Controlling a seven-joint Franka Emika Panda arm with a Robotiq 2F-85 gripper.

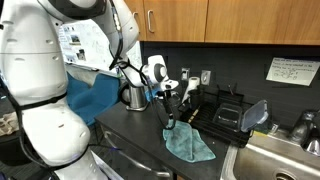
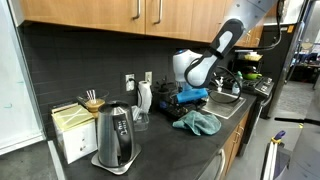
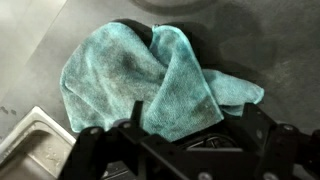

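A teal towel lies crumpled and partly folded on the dark counter, close to the sink; it also shows as a loose heap in the second exterior view. My gripper hangs over it from above, its fingers spread wide, so it is open. In the wrist view the towel fills the middle of the picture, with a raised fold running across it. The near edge of the cloth is partly covered by the gripper's body. Whether the fingertips touch the cloth cannot be made out.
Right of the towel is the metal sink, with a black dish rack behind. A steel kettle stands on the counter near a white box. Overhead cabinets line the wall. The counter's front is clear.
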